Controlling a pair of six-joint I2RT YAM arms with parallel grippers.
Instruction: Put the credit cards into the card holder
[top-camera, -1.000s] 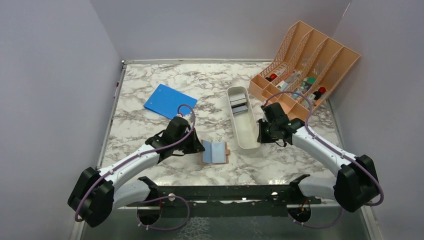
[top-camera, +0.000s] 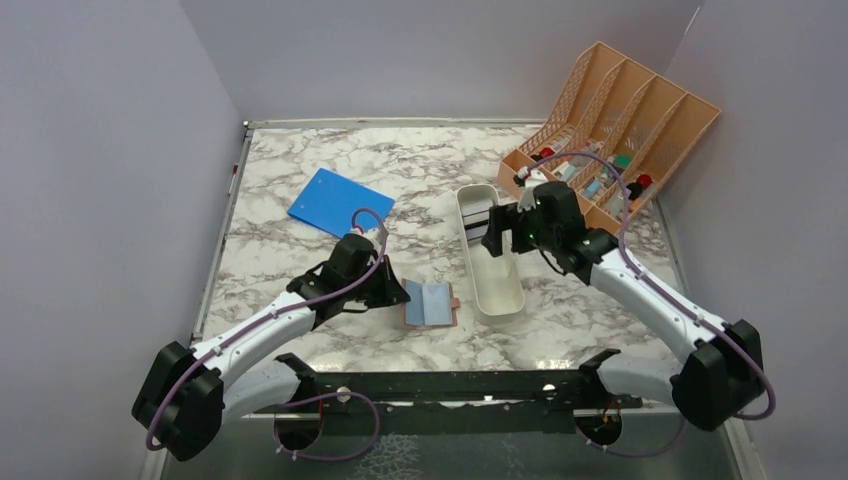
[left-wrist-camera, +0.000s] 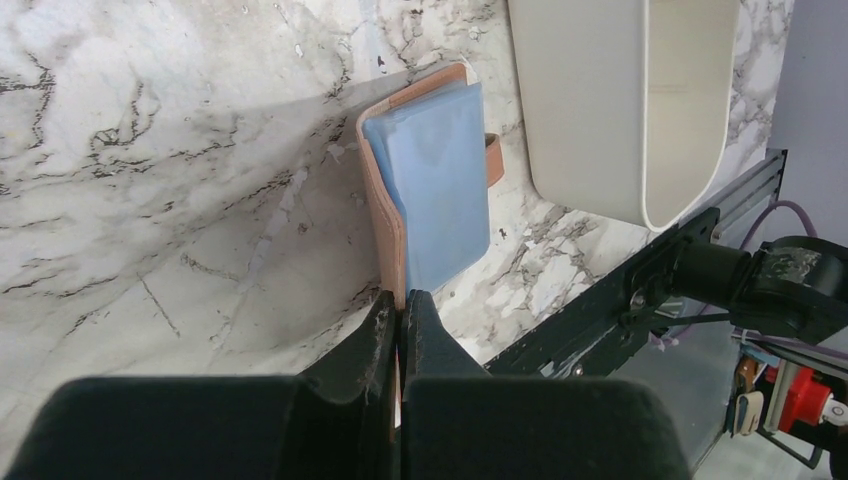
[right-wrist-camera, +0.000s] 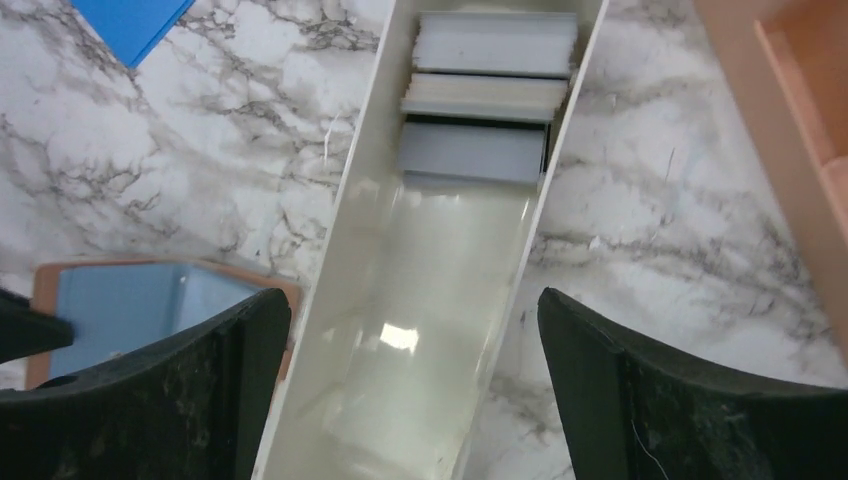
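The card holder (top-camera: 428, 303), a brown cover with pale blue sleeves (left-wrist-camera: 440, 180), lies opened out on the marble table. My left gripper is shut on the brown cover's near edge. Standing cards fill the far part of the long white box (top-camera: 508, 300): grey ones (right-wrist-camera: 495, 45), a cream stack (right-wrist-camera: 485, 95) and a front grey stack (right-wrist-camera: 470, 150). Over this box my right gripper is open, with nothing between its fingers. From the top, that gripper hides part of the front cards.
A blue folder (top-camera: 335, 203) lies at the back left. An orange slotted rack (top-camera: 640, 110) holding small bottles stands at the back right, close behind the right arm. The table left of the holder is clear.
My right gripper has opened and moved from the box's right side over the box, towards the cards. The white box has shifted slightly towards the front. My left gripper stays on the holder.
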